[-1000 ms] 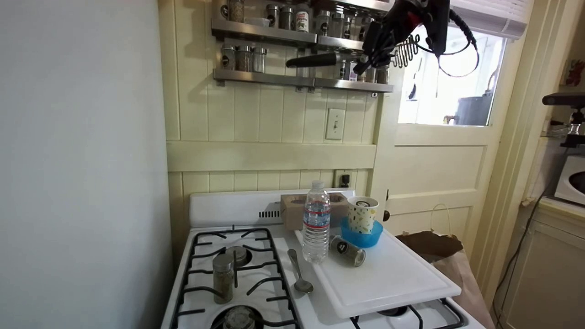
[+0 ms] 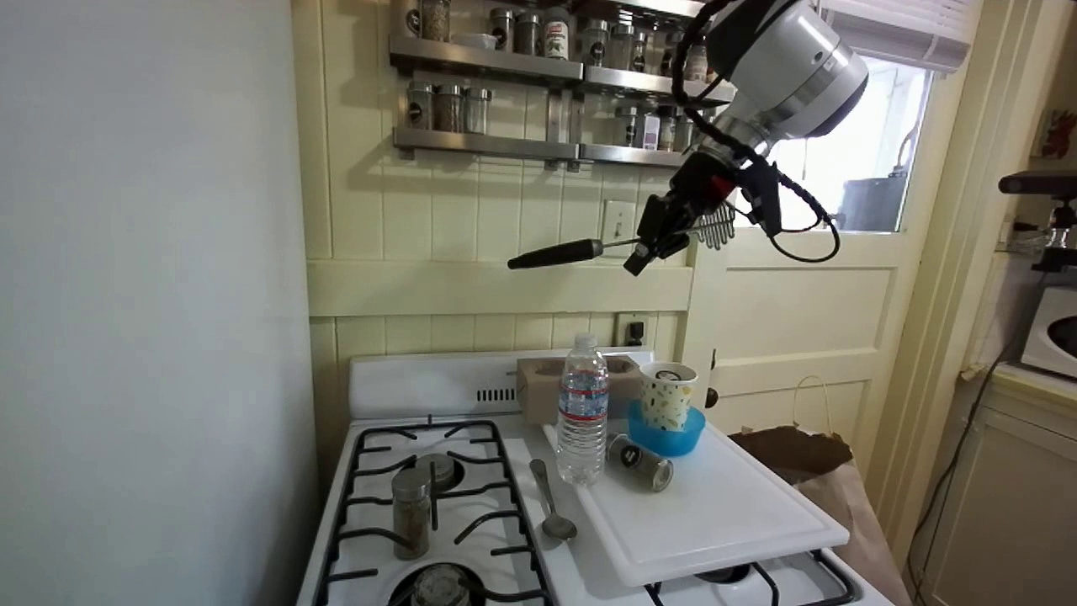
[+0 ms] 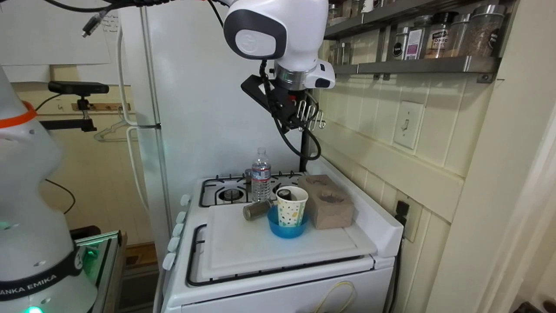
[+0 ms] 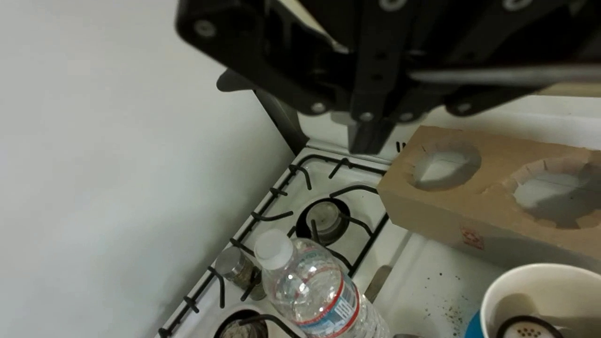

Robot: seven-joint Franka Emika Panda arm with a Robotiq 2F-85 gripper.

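High over the stove, my gripper is shut on the metal shaft of a masher. Its black handle sticks out to the left in exterior view 1, and its wavy wire head lies to the right of the fingers. The same wire head shows beside the gripper in exterior view 2. At the top of the wrist view, dark gripper parts cover much of the masher; a blurred stretch of grey shaft and the handle's end remain visible. The masher touches nothing below it.
Below stand a water bottle, a patterned cup in a blue bowl and a cardboard box. A spice jar lies on the white board; another jar stands on the burner grate. Spice shelves line the wall.
My gripper has come down from shelf height with the masher still in it. The handle now tilts down slightly toward its free end. Things on the stove have not moved.
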